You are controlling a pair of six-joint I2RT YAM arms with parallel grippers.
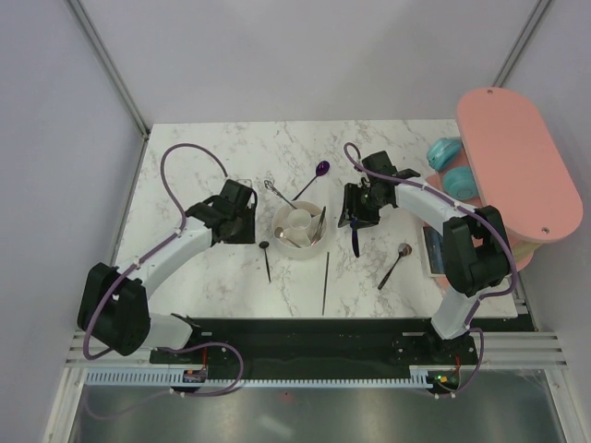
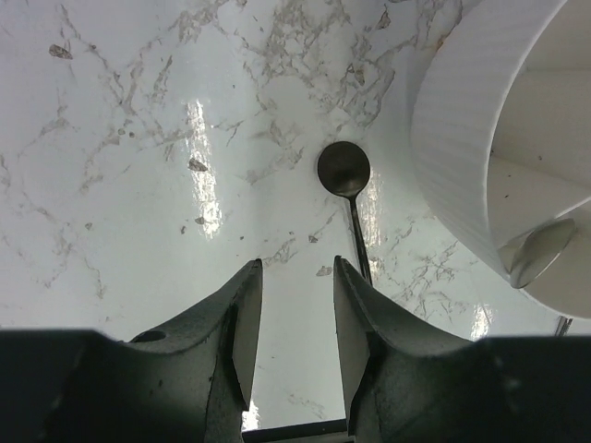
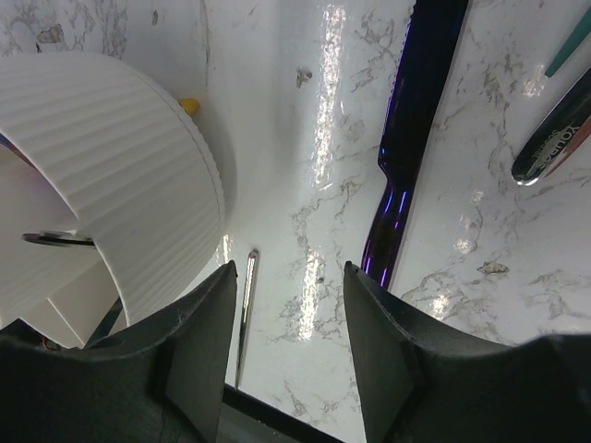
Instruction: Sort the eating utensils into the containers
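Observation:
A round white divided container (image 1: 279, 247) stands mid-table with several utensils in it, among them a spoon (image 2: 541, 251) seen at its near edge. Left of it on the table lies a dark spoon (image 2: 343, 170), its handle pointing toward the front. Above the table beside that spoon is my left gripper, open and empty. My right gripper also stands open, right of the container; a dark knife (image 3: 413, 120) lies below it. A thin stick-like utensil (image 1: 325, 284) lies in front, a purple spoon (image 1: 321, 169) behind, and another spoon (image 1: 404, 250) at the right.
A pink-topped rack (image 1: 517, 148) fills the right side, with teal items (image 1: 445, 152) on it. Some long utensils stick out past the container's rim. The table's left part (image 1: 175, 277) is bare marble.

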